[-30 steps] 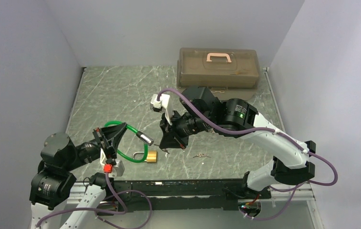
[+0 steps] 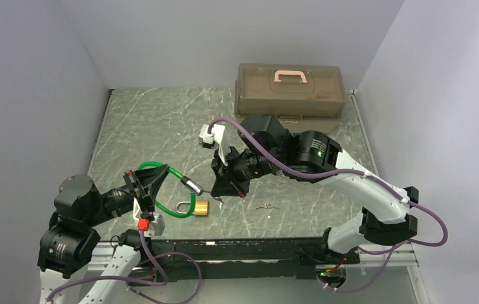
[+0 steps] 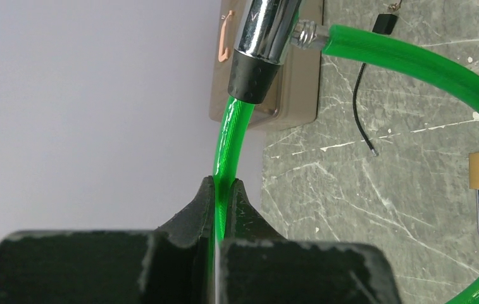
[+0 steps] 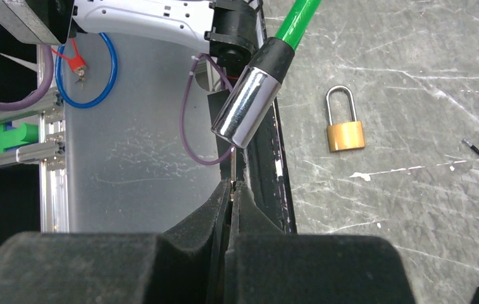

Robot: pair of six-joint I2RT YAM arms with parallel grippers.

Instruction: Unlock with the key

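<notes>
My left gripper is shut on the green cable of the lock, just below the black collar. The chrome lock barrel [image 2: 192, 185] hangs in the air, tilted, with the cable [image 3: 414, 60] looping from a side fitting. In the right wrist view, a thin key [image 4: 233, 166] spans from the barrel's lower end to my right gripper, which is shut on it. Its tip meets the barrel's end face; how deep it sits cannot be told. A second key [image 2: 219, 199] dangles below the right fingertips in the top view.
A brass padlock [image 4: 345, 135] lies on the marble table under the cable loop. Small keys [image 2: 266, 206] lie to the right. A black cord [image 3: 357, 107] rests farther back. The brown toolbox [image 2: 290, 95] stands at the back right; the back left is clear.
Both arms stay almost where they were. The barrel and left fingertips have shifted very slightly, and the dangling key swings a little beneath the right gripper.
</notes>
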